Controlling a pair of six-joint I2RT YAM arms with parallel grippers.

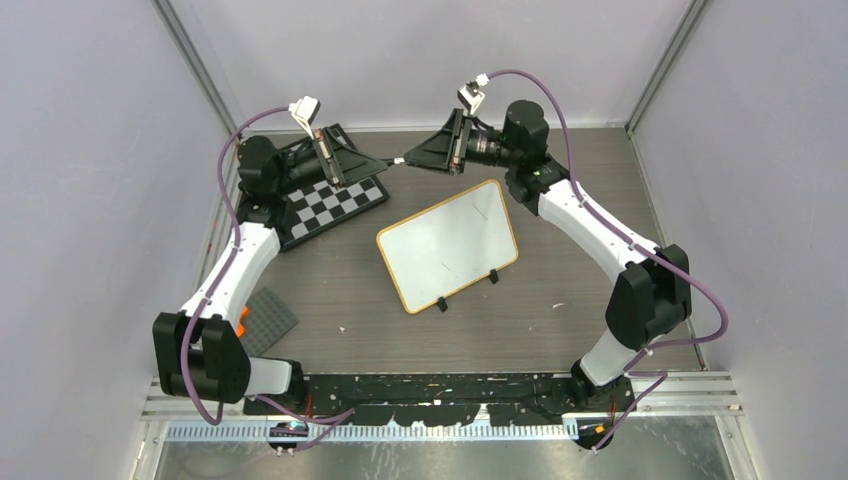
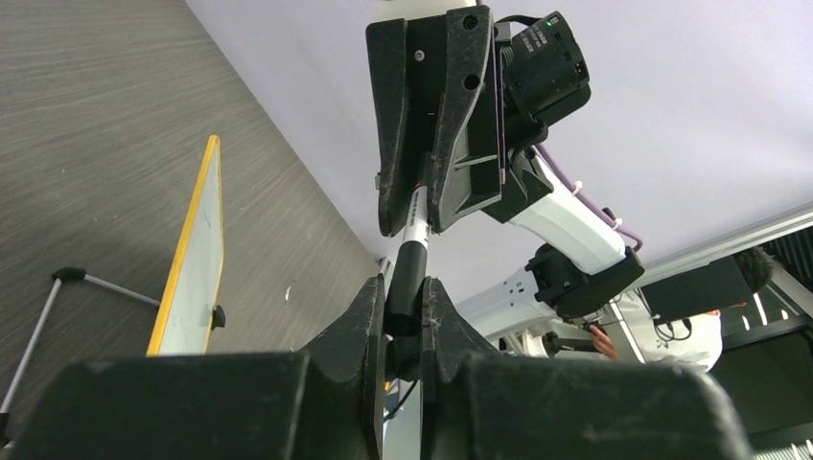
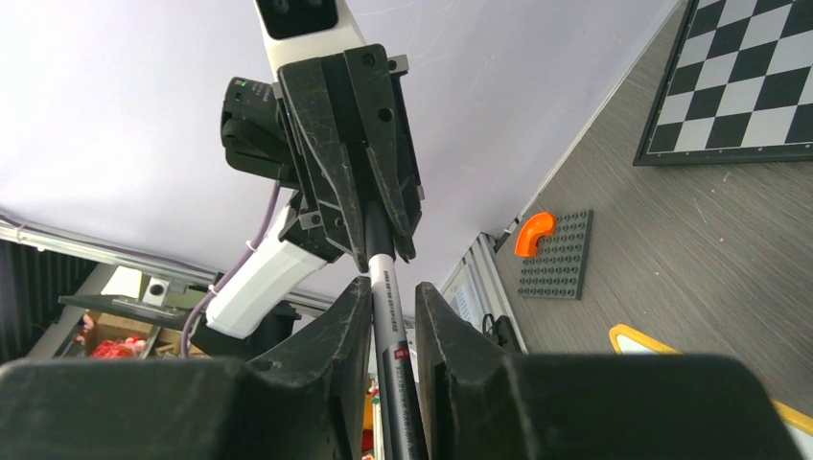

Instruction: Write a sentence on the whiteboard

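The whiteboard [image 1: 450,245], yellow-edged and bearing a couple of thin dark strokes, stands tilted on a stand. Above its far side, both grippers meet tip to tip at a slim marker [image 3: 388,316] with black ends and a white middle. My right gripper [image 1: 407,160] is shut on the marker, its white part showing between the two hands. My left gripper [image 1: 387,161] has its fingers around the marker's black end [image 2: 406,273]; whether they press on it or stand slightly apart, I cannot tell. The marker's tip is hidden.
A checkered board [image 1: 335,207] lies under my left arm. Near the left wall is a grey studded plate [image 1: 268,318] with an orange piece [image 3: 535,233] at its edge. Table to the right of the whiteboard is mostly clear.
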